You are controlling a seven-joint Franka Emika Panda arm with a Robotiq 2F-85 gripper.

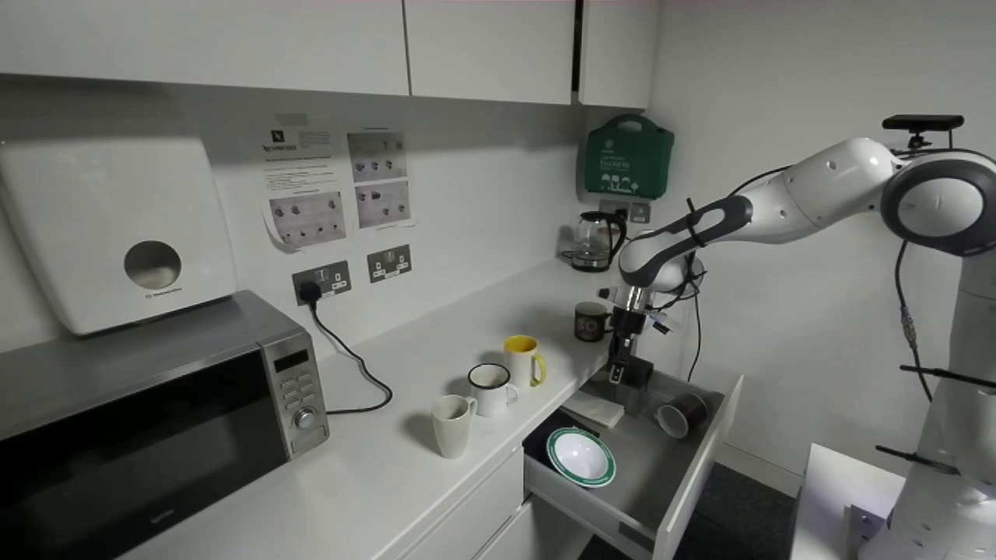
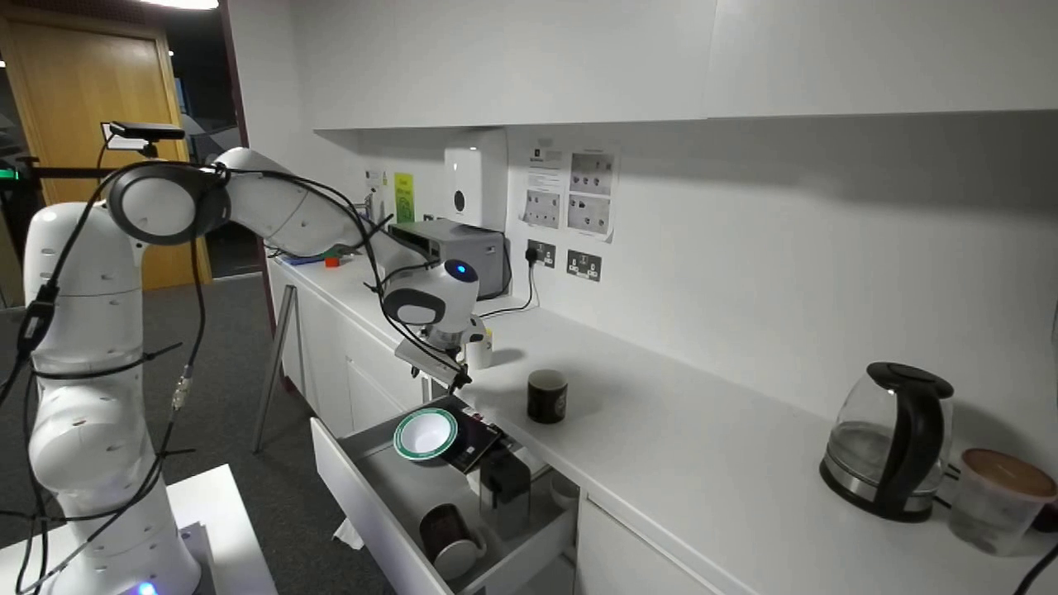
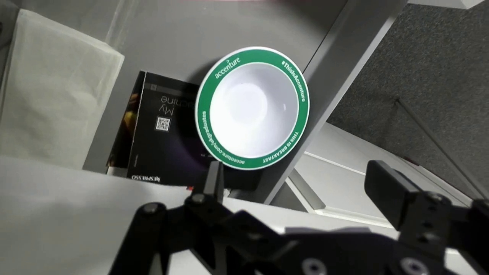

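My gripper stands wide open in the wrist view, with nothing between its fingers. Beyond the fingertips, apart from them, a white bowl point(image 3: 247, 110) with a green printed rim lies in the open drawer point(image 3: 321, 87). It partly covers a black booklet point(image 3: 160, 133). In exterior view 1 the gripper point(image 1: 618, 365) points down by the counter's front edge, near the black mug point(image 1: 590, 322) on the worktop. A dark mug point(image 1: 682, 414) lies on its side in the drawer. Exterior view 2 shows the bowl point(image 2: 426, 433) below the arm's hand.
A white mug point(image 1: 454, 425), a black-rimmed mug point(image 1: 491, 390) and a yellow-lined mug point(image 1: 522, 358) line the counter. The kettle point(image 1: 590, 241) stands at the back. Inside the drawer are a pale packet point(image 3: 55, 87) and a black-topped container point(image 2: 506, 486).
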